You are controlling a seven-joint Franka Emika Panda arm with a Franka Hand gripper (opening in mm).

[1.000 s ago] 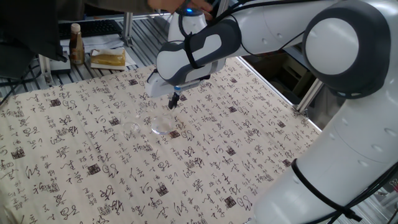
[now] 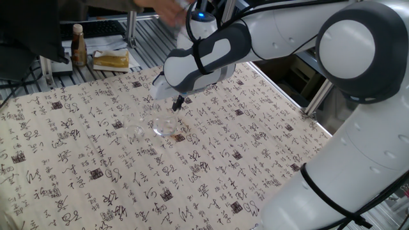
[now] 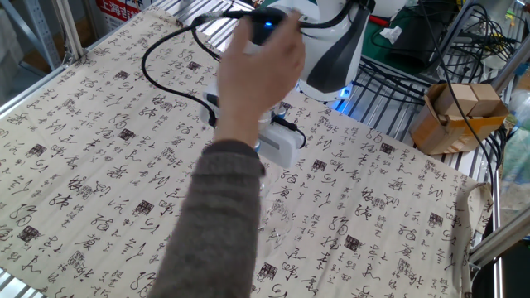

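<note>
Clear and hard to make out, a glass-like vessel (image 2: 165,127) is on the patterned cloth in exterior view 1. A second faint transparent piece (image 2: 135,132) lies just left of it. My gripper (image 2: 177,104) points down a little above and behind the vessel's right side, its dark fingers looking close together. Whether they are apart or hold part of the transparent vessel does not show. In exterior view 2 a person's forearm covers the fingers.
A person's hand (image 3: 263,70) is at my wrist, its sleeved forearm (image 3: 217,219) crossing over the cloth (image 3: 91,157). Behind the cloth are a sauce bottle (image 2: 78,46) and a yellow packet (image 2: 112,60). A cardboard box (image 3: 457,124) sits at the right. The front cloth area is clear.
The person's hand drew away from the top of my wrist toward the left. My arm has barely moved; the clear vessel appears shifted very slightly.
</note>
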